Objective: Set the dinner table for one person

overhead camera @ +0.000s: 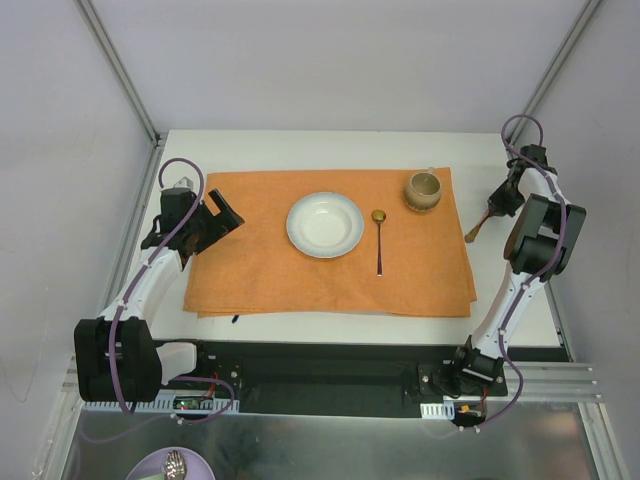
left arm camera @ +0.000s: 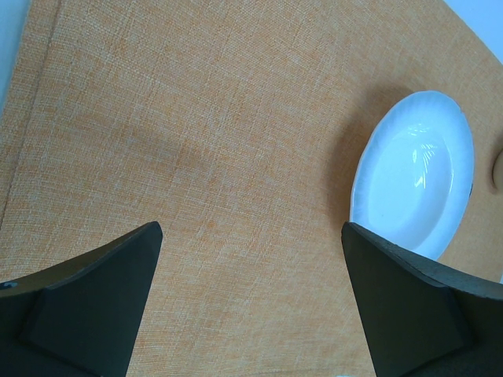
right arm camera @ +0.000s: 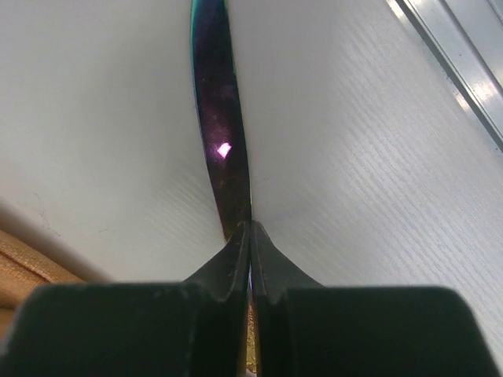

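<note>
A white plate (overhead camera: 325,225) (left arm camera: 413,177) lies on the orange placemat (overhead camera: 270,285), with a gold spoon (overhead camera: 379,230) to its right and a mug (overhead camera: 422,190) at the mat's back right. Right of the mat, a knife (overhead camera: 476,229) (right arm camera: 222,126) with a dark iridescent blade lies on the white table. My right gripper (overhead camera: 492,208) is shut at the knife; whether it holds it is unclear. My left gripper (overhead camera: 225,215) stands open over the mat's left part, nothing between its fingers.
A purple bowl (overhead camera: 150,470) with metal utensils sits below the table at the bottom edge. Metal rails (right arm camera: 464,63) run along the sides. The mat's left and front parts are clear.
</note>
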